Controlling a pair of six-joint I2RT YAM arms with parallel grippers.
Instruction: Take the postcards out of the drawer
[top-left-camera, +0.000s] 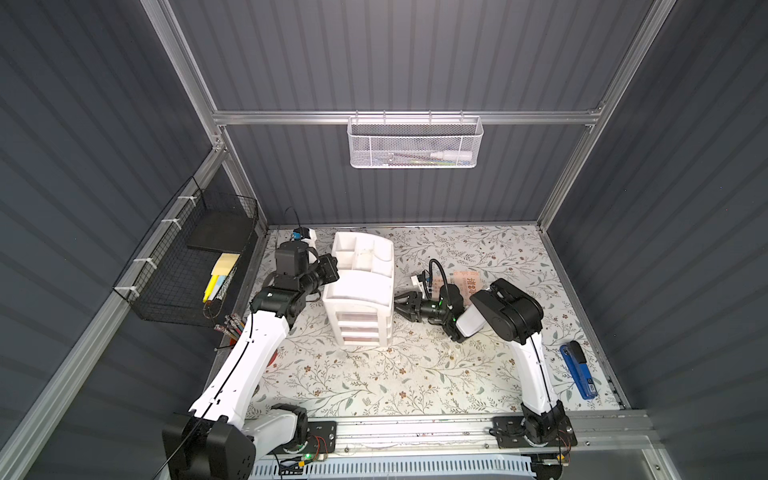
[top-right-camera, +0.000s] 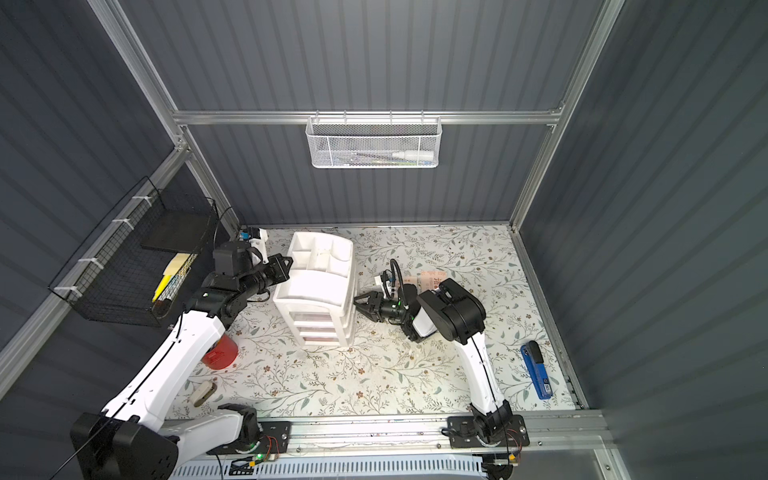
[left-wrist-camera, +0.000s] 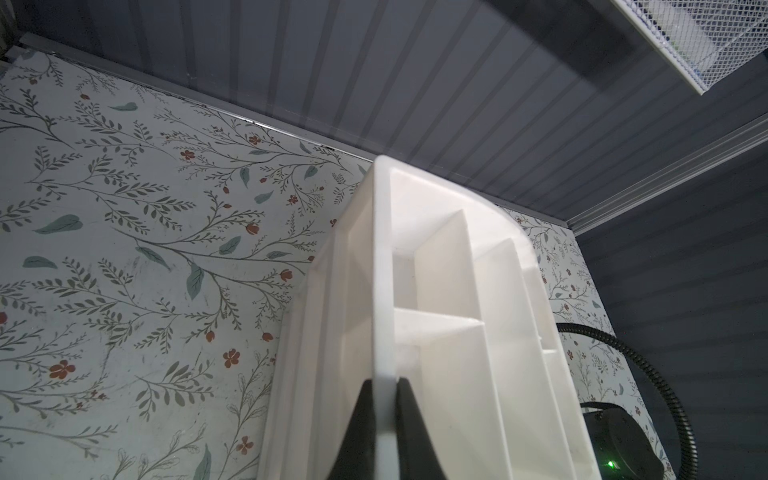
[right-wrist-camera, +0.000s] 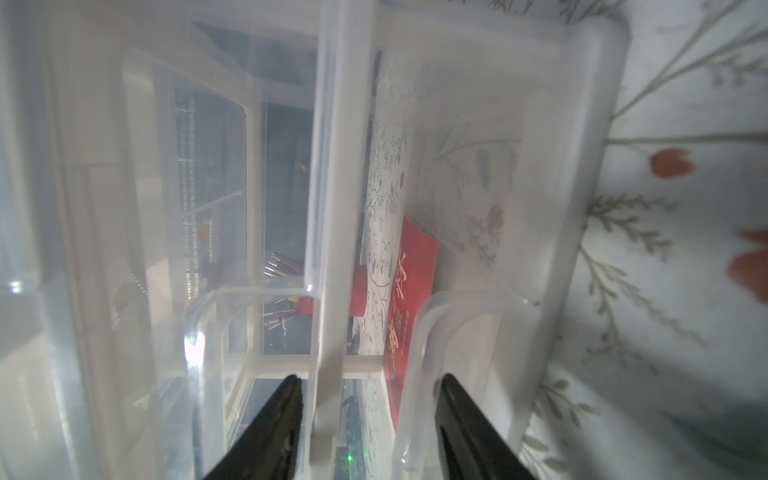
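Observation:
The white drawer unit (top-left-camera: 361, 289) stands near the middle of the table. At its left side, my left gripper is shut on the unit's thin upper rim (left-wrist-camera: 384, 304). On the right side, my right gripper is open and faces the translucent drawers. Between its fingers lie the edge of one drawer (right-wrist-camera: 340, 200) and part of the drawer (right-wrist-camera: 592, 120) closest to the table. Through the clear plastic in the right wrist view shows a red card (right-wrist-camera: 409, 308) with light lettering, seemingly in that low drawer. How many cards there are cannot be seen.
Printed pinkish paper (top-left-camera: 465, 281) lies behind the right arm. A blue stapler (top-left-camera: 577, 369) is at the far right, a red pot (top-right-camera: 220, 352) at the left. A black wire basket (top-left-camera: 192, 264) hangs on the left wall. The front of the table is largely clear.

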